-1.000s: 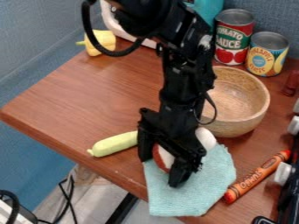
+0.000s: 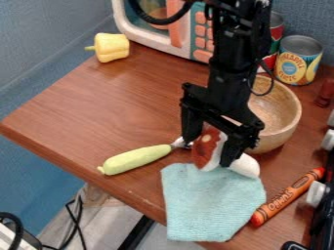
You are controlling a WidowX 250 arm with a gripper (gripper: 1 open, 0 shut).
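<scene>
My black gripper (image 2: 214, 143) is over the light blue cloth (image 2: 196, 210), with a red and white object (image 2: 206, 148) between its fingers, lifted near the cloth's back edge. The object's white end sticks out to the right of the fingers. A metal utensil with a pale yellow-green handle (image 2: 131, 161) lies to the left of the cloth. A tan bowl (image 2: 274, 115) stands behind the gripper, partly hidden by the arm.
An orange crayon-like tube (image 2: 287, 198) lies at the right. Cans (image 2: 299, 61) and a toy appliance (image 2: 163, 29) stand at the back. A yellow pepper (image 2: 109, 47) sits at the back left. The left tabletop (image 2: 92, 117) is otherwise clear.
My gripper has risen and moved back from the cloth toward the bowl, carrying the red and white object up with it.
</scene>
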